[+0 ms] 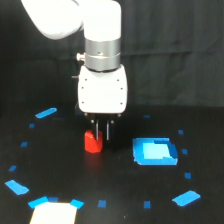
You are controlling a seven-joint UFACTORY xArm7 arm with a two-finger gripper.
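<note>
A red block (92, 143) sits on the dark table, left of the middle in the camera view. My gripper (102, 132) points downward at the block's upper right, its two fingers visibly apart. One finger overlaps the block in the view and covers a little of its right side. Whether that finger touches the block or only stands in front of it, I cannot tell. Nothing shows held between the fingers.
On the right lies a blue-bordered square with a white middle (156, 151). A pale square (54, 213) is at the front left edge. Blue tape pieces (17, 187) and small blue marks dot the table. Between block and blue-bordered square the surface is clear.
</note>
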